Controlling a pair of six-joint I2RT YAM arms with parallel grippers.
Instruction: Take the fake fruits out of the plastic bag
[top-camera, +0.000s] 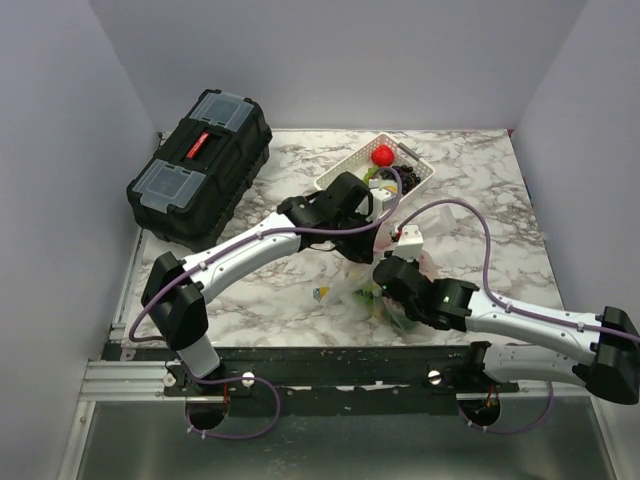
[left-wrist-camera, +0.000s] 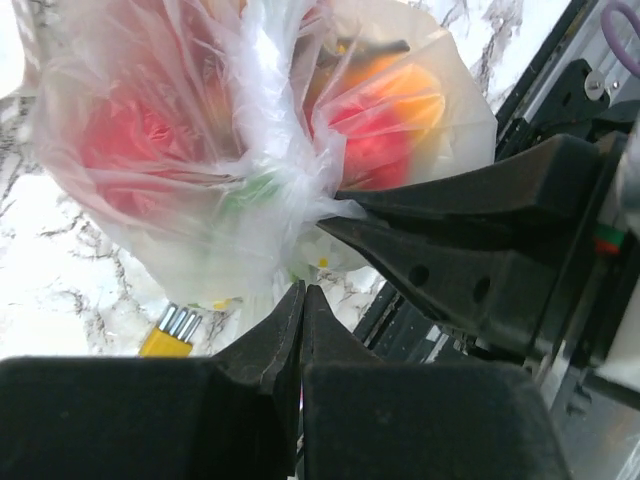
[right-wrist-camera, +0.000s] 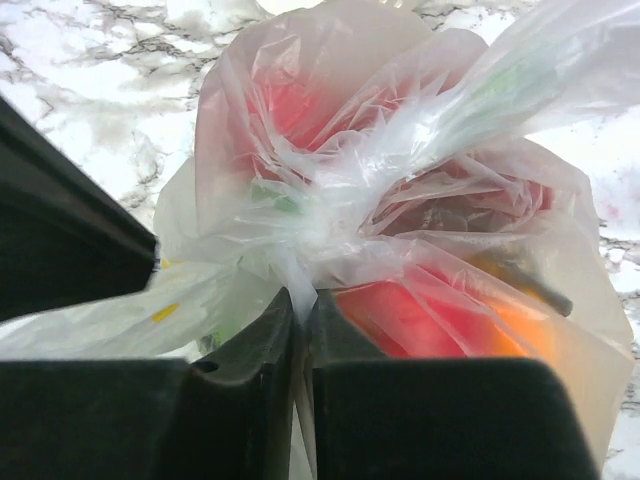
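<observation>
The knotted translucent plastic bag (left-wrist-camera: 150, 150) holds red, orange and green fake fruits, seen through its crumpled film in both wrist views. My left gripper is shut above the bag's lower edge, with nothing clearly between its tips. My right gripper is on a thin twisted strand of the bag by the knot, its fingertips close together around it; in the left wrist view its dark fingers reach into the bag from the right. The top view has both arms over the bag, hiding most of it.
A white basket (top-camera: 340, 170) with red fruit and dark grapes stands at the back. A black toolbox (top-camera: 200, 165) sits at the left. A small yellow-handled fork (left-wrist-camera: 165, 340) lies beside the bag. The marble table is clear at the front left and far right.
</observation>
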